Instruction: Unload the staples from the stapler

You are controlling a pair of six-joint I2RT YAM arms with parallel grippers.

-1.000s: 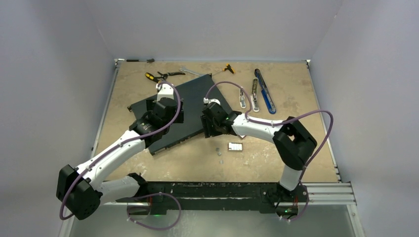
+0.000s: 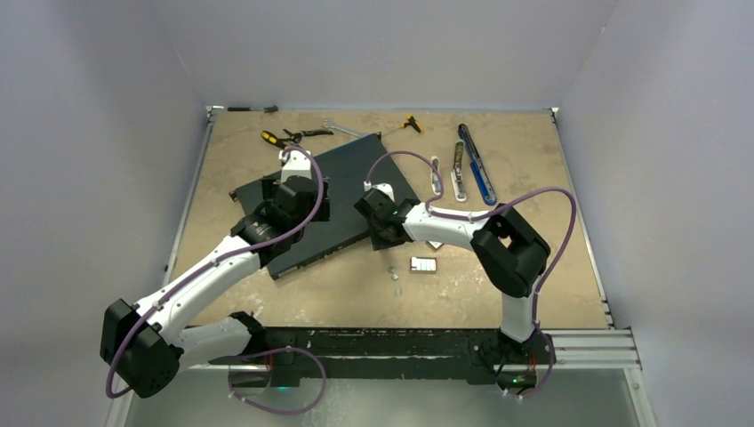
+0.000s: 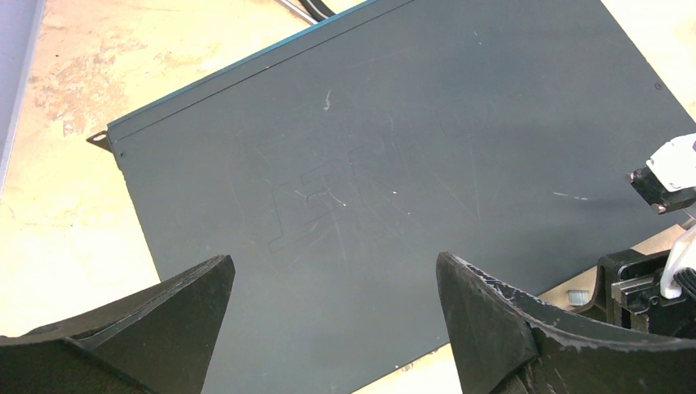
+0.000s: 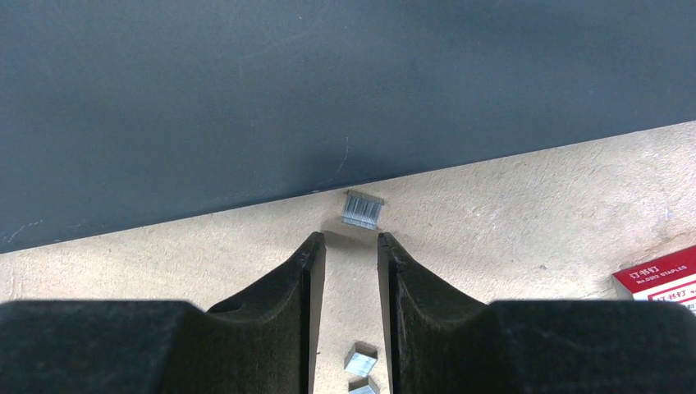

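My right gripper is part open, with nothing between its fingertips. Just ahead of them a small strip of staples [image 4: 361, 209] lies on the bench along the dark panel's edge. My left gripper hangs over the dark panel [image 3: 345, 148], its fingers apart and empty. Several slim stapler-like tools stand in a row at the back right, among them a silver one [image 2: 458, 169] and a long blue one [image 2: 476, 165]; which stapler the staples came from does not show.
A red staples box [image 4: 657, 272] lies right of the strip, and small metal pieces [image 4: 360, 358] lie nearer. Pliers [image 2: 307, 134], a wrench and other tools line the back. The front of the bench [image 2: 462, 298] is mostly clear.
Over the last second my right arm shifted slightly left and toward the front. The left arm stayed almost still.
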